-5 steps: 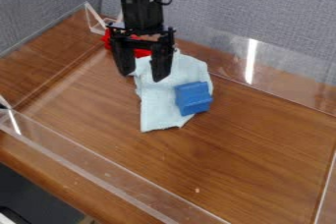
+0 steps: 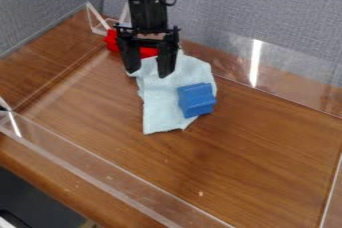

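Note:
My black gripper [image 2: 147, 60] stands open above a pale blue-white cloth [image 2: 166, 110], its fingers pointing down at the cloth's upper part. Whether they touch it is unclear. On the cloth's right side sits a blue block [image 2: 197, 99]. Behind the gripper, a red object [image 2: 114, 41] is partly hidden by the arm.
The wooden table [image 2: 247, 162] is clear in front and to the right. Clear panels edge it along the back and left, with grey walls beyond.
The gripper and arm have moved slightly up in the view, toward the back of the table. The cloth and block look unchanged.

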